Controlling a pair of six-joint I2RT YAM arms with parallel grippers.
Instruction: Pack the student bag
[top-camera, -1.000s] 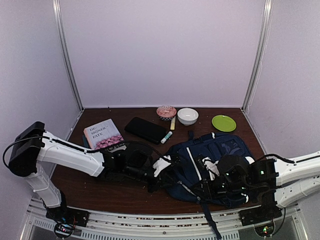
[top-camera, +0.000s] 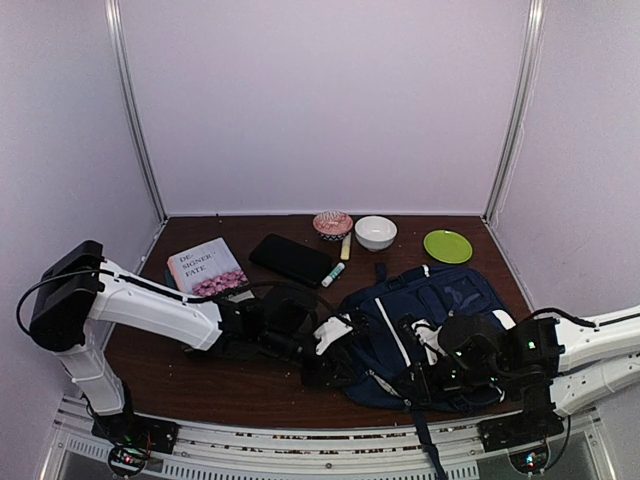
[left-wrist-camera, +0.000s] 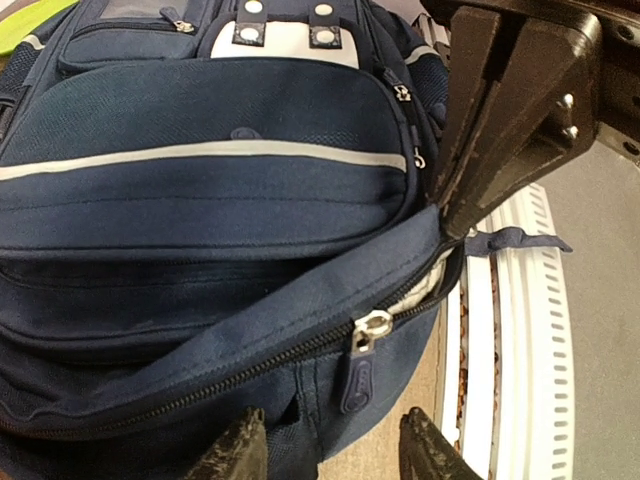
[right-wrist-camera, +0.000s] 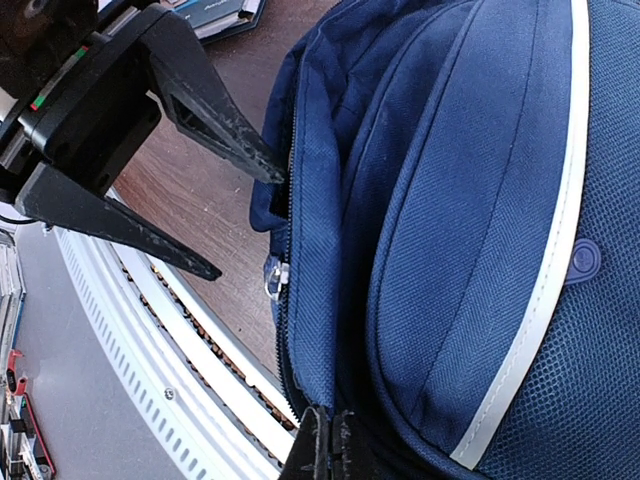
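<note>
The navy backpack (top-camera: 440, 290) lies on the right half of the table, its front zip edge facing the rail. My right gripper is shut on that edge of the bag, near one end of the zip. In the left wrist view the zipper pull (left-wrist-camera: 358, 385) dangles below its metal slider. My left gripper is open beside the bag's front, with nothing between its fingers. Seen from the right wrist, one left finger (right-wrist-camera: 225, 135) reaches the side pocket's edge, and the other ends left of the metal slider (right-wrist-camera: 275, 277).
A book (top-camera: 205, 265) and a black pouch (top-camera: 290, 258) lie at the back left. Near them are a glue stick (top-camera: 333, 274), a red patterned bowl (top-camera: 332, 224) and a white bowl (top-camera: 376, 233). A green plate (top-camera: 447, 246) sits behind the bag. Metal rails (top-camera: 300, 450) edge the front.
My left gripper has moved right.
</note>
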